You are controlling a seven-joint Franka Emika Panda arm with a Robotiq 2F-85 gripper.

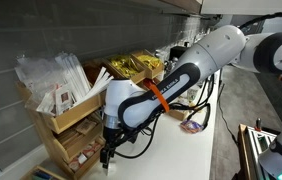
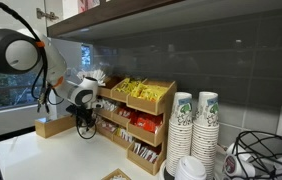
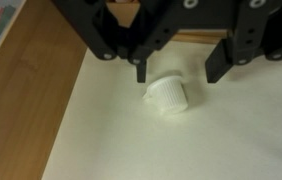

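A small white ribbed cup (image 3: 167, 95) with a little tab on its rim lies on the pale tabletop in the wrist view. My gripper is directly over it, its two dark fingers apart and clear space showing on both sides of the cup. In exterior view 1 the gripper (image 1: 108, 160) is low over the table's near left part, with a small whitish spot just under it. Exterior view 2 shows the gripper (image 2: 86, 130) near the wooden organizer, its fingertips too small to make out.
Beside the gripper stands a wooden organizer (image 1: 69, 138) with open compartments; its wall (image 3: 31, 100) runs close by on the left in the wrist view. Bins of yellow (image 2: 136, 92) and red packets (image 2: 144, 123) and stacked paper cups (image 2: 179, 125) line the back. The white tabletop (image 1: 176, 155) is mostly clear.
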